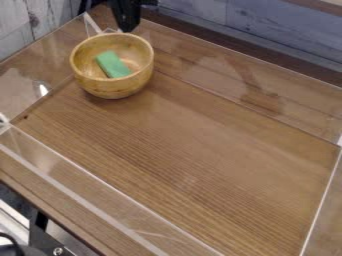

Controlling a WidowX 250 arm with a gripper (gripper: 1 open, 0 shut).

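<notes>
A round yellow wooden bowl [127,85] sits at the upper left of the table, with a green block [112,64] lying inside it. My gripper [128,22] is dark and raised above and behind the bowl at the top edge of the view, mostly out of frame; its fingertips are too small and dark to tell how they stand.
The wooden table [201,170] is clear across the middle, right and front. A grey wall [267,25] runs along the back, and a speckled side wall is at the top left. Dark cables lie off the table's lower left corner.
</notes>
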